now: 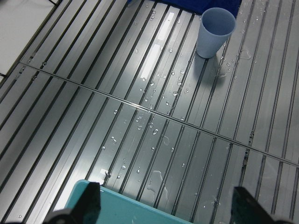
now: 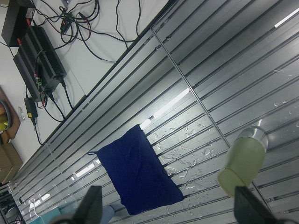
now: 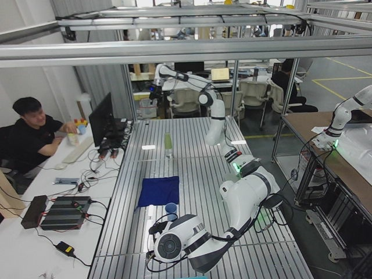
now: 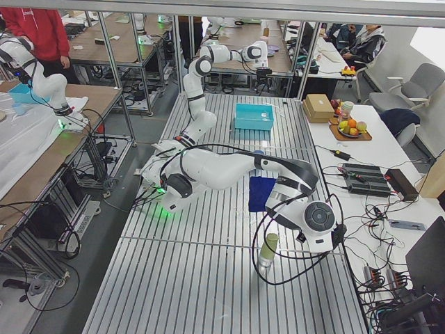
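A blue cup (image 1: 215, 30) stands on the wet slatted metal table (image 1: 70, 116). Beside it lies a dark blue cloth (image 2: 135, 172). A green bottle (image 2: 240, 165) with a clear section stands on the table (image 4: 268, 247). A teal bin (image 4: 254, 115) sits at one end, under my left gripper, whose fingers are spread open with nothing visible between them. My right gripper is also open, high over the table near the bottle and cloth. Water drops are scattered on the slats.
A side desk (image 4: 348, 153) holds a fruit tray (image 4: 351, 131), cardboard boxes (image 4: 317, 108), power units (image 3: 64, 212), cables and a monitor (image 3: 102, 122); a person sits behind it. Aluminium frame posts stand round the table. Much of the table surface is bare.
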